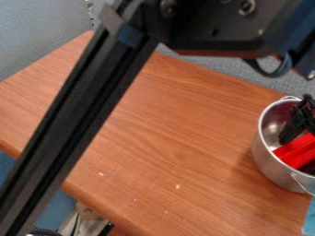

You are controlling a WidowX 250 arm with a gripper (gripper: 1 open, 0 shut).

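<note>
A steel pot (270, 166) with a wire handle stands at the right edge of the table, cut off by the frame. Red objects (297, 150) lie inside it. My gripper (294, 123), black, reaches into the pot from the right, at and just above the red objects, and is partly out of frame. Whether its fingers hold anything cannot be made out. The black arm crosses the top and left of the view.
The wooden table (160, 147) is clear left of the pot. A grey padded wall (226, 69) runs behind it. A light blue item (308, 219) shows at the lower right, and cables at the bottom left.
</note>
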